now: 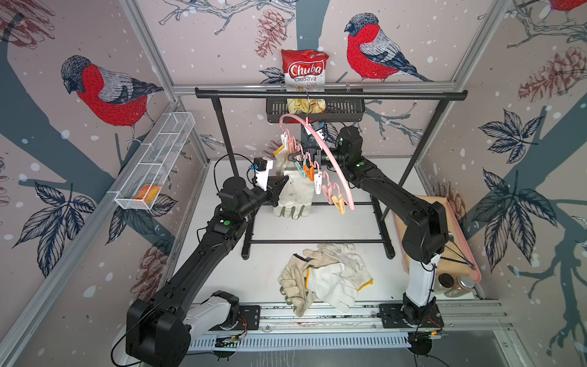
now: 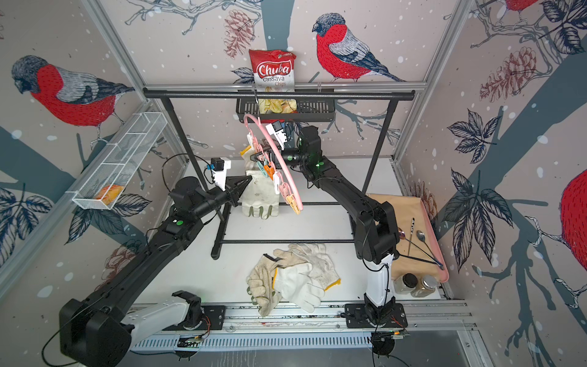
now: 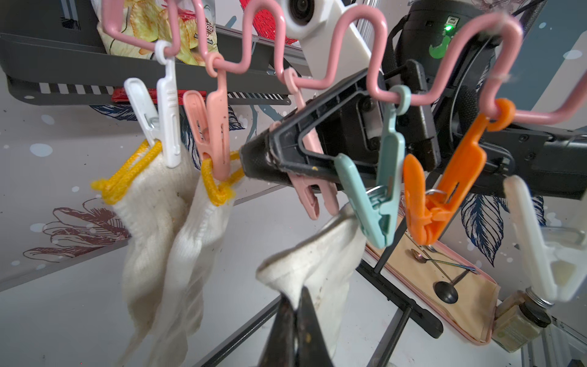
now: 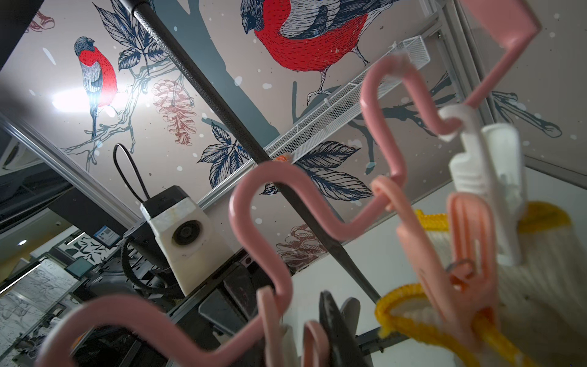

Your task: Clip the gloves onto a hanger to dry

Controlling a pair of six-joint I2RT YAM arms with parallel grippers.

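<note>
The pink hanger (image 1: 308,129) hangs from the rack, turned at an angle. At one end, a white clip (image 3: 168,116) and a peach clip (image 3: 211,125) hold a yellow-cuffed white glove (image 3: 177,244). My right gripper is shut on the pink clip (image 3: 315,146) beside them. My left gripper is shut on the edge of another off-white glove (image 3: 330,257), which hangs below the row. That glove's upper corner lies just under the pink clip and partly behind the teal clip (image 3: 379,189); whether either touches it, I cannot tell.
An orange clip (image 3: 443,177) and further clips hang farther along the hanger. Several loose gloves (image 1: 327,275) lie in a pile at the table's front. The black rack bar (image 1: 391,96) spans overhead; a cutlery tray (image 2: 397,260) stands at right.
</note>
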